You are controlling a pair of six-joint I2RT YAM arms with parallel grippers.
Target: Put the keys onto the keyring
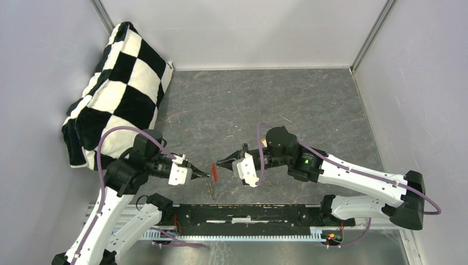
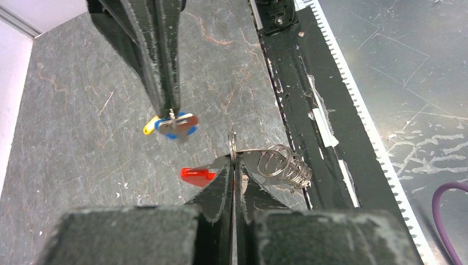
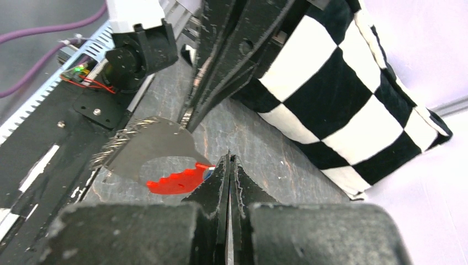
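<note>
The left gripper is shut on a thin shiny metal piece, with a coiled wire ring (image 2: 284, 165) reaching out to one side. On the other side hangs a red-headed key (image 2: 198, 175). The right wrist view shows the key's metal part (image 3: 157, 144) below the left gripper's fingertips. Facing it, my right gripper (image 1: 217, 164) is shut. At its tip in the left wrist view is a blue key (image 2: 193, 131) with a blurred metal disc in front; in the right wrist view, the fingers mostly hide it.
A yellow key (image 2: 149, 126) lies on the grey floor, partly hidden behind the blue one. A checkered cushion (image 1: 121, 94) fills the left back corner. The middle and back of the floor are otherwise clear. Black rail (image 1: 243, 215) runs along the front.
</note>
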